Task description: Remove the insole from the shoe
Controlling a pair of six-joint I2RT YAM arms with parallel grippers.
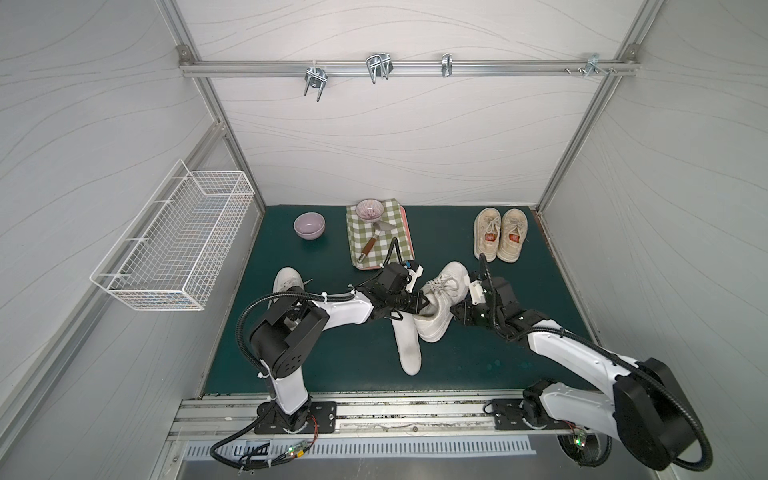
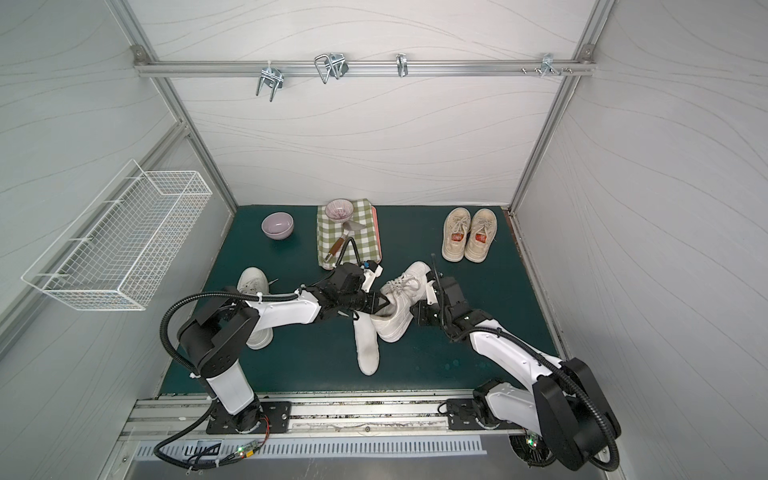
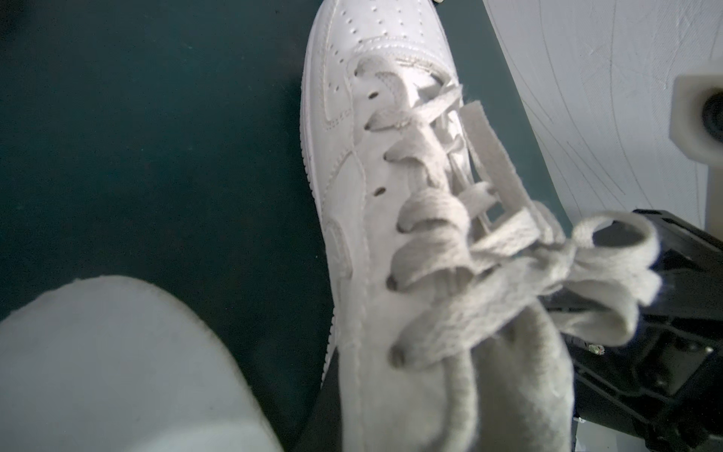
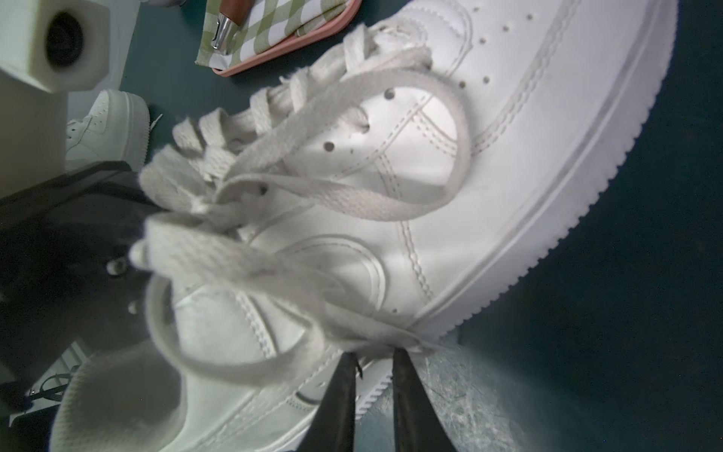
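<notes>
A white sneaker [image 1: 441, 300] with loose laces stands upright near the middle of the table, toe pointing away to the right. At its ankle opening, my left gripper [image 1: 424, 301] is shut on the shoe's collar; its fingertips are mostly hidden in the left wrist view. A flat, pale insole [image 1: 407, 345] lies on the table outside the shoe, partly under the left gripper. It shows also as a pale rounded shape [image 3: 128, 361] in the left wrist view. Against the sneaker's right side, my right gripper is slightly open, with lace hanging over its fingertips.
Another white sneaker [image 1: 288, 280] sits behind the left arm. Beige shoes [image 1: 486, 233] stand at the back right. A bowl [image 1: 309, 225] and a checked cloth tray [image 1: 392, 254] are at the back. Table front right is clear.
</notes>
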